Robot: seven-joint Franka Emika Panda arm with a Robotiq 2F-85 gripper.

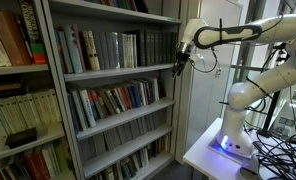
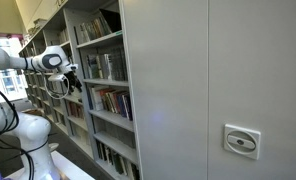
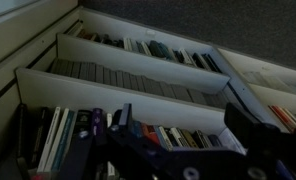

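Observation:
In exterior view 1 my gripper (image 1: pixel 177 69) hangs in the air in front of the right end of a tall grey bookshelf (image 1: pixel 116 120). Its fingers stand open, and nothing shows between them. Exterior view 2 has the gripper (image 2: pixel 76 84) before the shelves too, clear of the books. At the bottom of the wrist view the fingers (image 3: pixel 113 135) (image 3: pixel 250 135) are dark and spread apart. Beyond them lie rows of books (image 3: pixel 63 135), seen sideways and dimly lit.
A white table (image 1: pixel 210 160) carries the arm's base, with black cables (image 1: pixel 280 158) beside it. A second bookshelf (image 1: pixel 18 70) stands at the left. Upright dark volumes (image 1: pixel 148 48) fill an upper shelf. The wide pale panel (image 2: pixel 168 80) flanks the shelves.

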